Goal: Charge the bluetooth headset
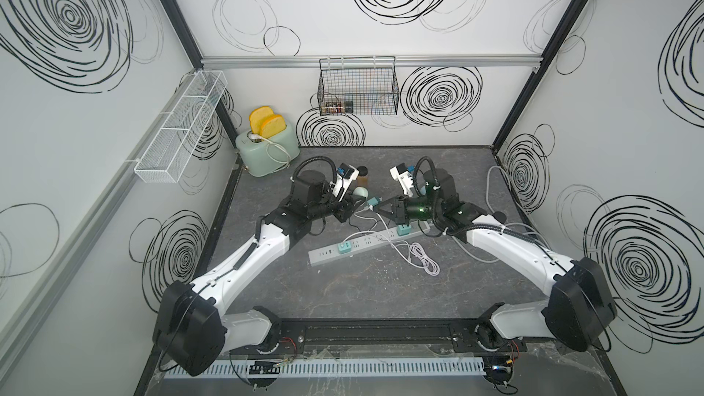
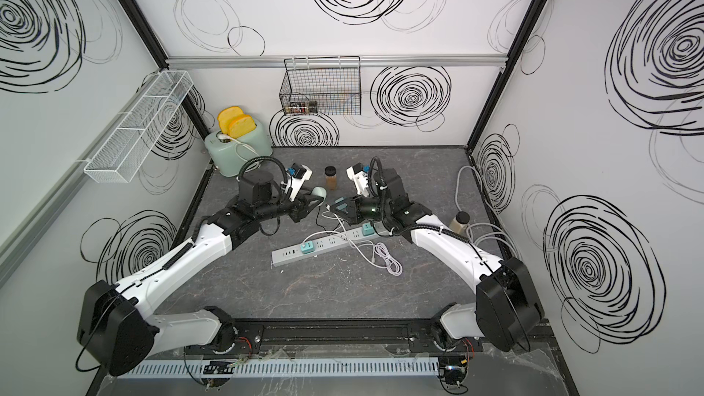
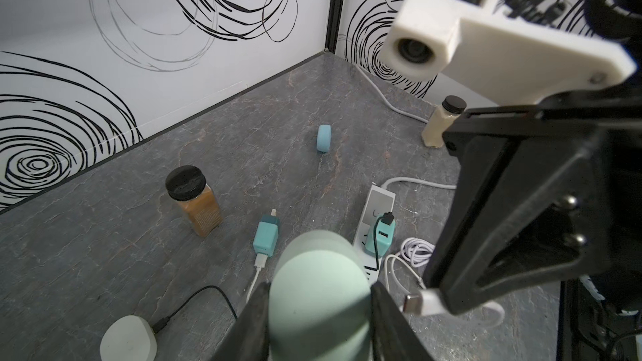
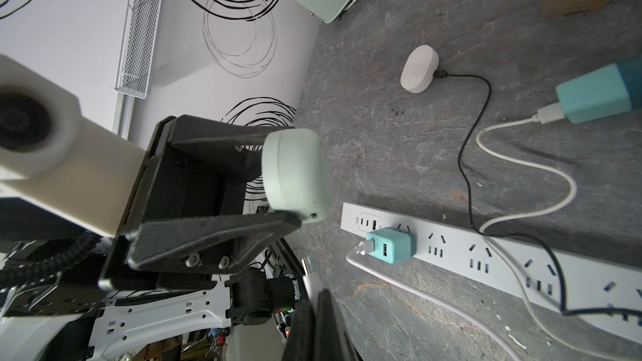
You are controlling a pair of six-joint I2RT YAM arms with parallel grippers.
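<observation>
A pale green rounded headset case (image 4: 297, 173) sits between the fingers of my left gripper, which is shut on it above the table. On the case's lower end, in the right wrist view, shows a small dark spot that looks like a port. My right gripper is shut on a white cable plug (image 4: 311, 284), whose metal tip points toward that end. A gap shows between tip and case there; the left wrist view has the plug to the case's right. A white cable (image 4: 441, 306) runs from a teal adapter (image 4: 393, 245) in the power strip (image 4: 441, 244).
Beyond the strip lie a white oval puck (image 4: 420, 69) on a black cord and a loose teal adapter (image 4: 595, 93). A brown-filled jar (image 3: 195, 202) stands behind. Coiled white cable (image 1: 424, 260) rests in front of the strip; the front table is clear.
</observation>
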